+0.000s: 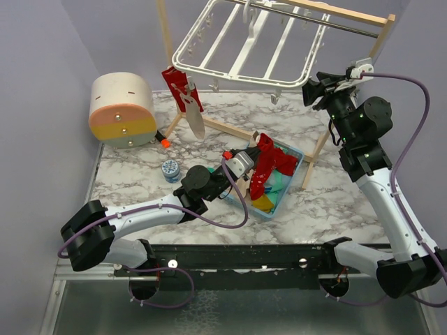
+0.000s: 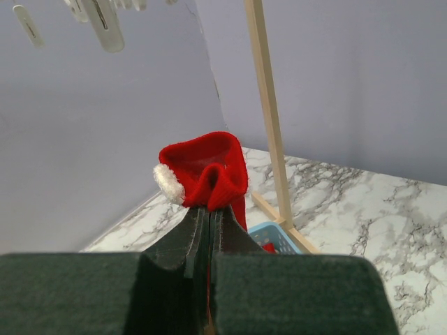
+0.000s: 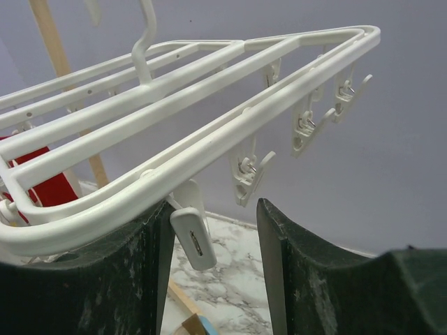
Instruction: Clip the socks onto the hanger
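Note:
A red sock [image 1: 264, 165] with white spots is pinched at its cuff by my left gripper [image 1: 253, 149]. In the left wrist view the bunched red cuff [image 2: 216, 164] with a white patch stands up between the shut fingertips. Beside the near right corner of the white hanger [image 1: 241, 75] is my right gripper [image 1: 313, 85]. Its fingers are parted; the right wrist view shows a white clip [image 3: 193, 237] between them, near the left finger and not gripped. Another red and white sock [image 1: 183, 87] hangs from the hanger's left side.
More empty clips [image 3: 249, 171] line the hanger. Below the held sock stands a blue bin [image 1: 292, 150] with coloured cloth in it. A wooden stand [image 1: 227, 127], a striped drum [image 1: 122, 112] and a blue jar [image 1: 170, 170] are around. The table's front left is clear.

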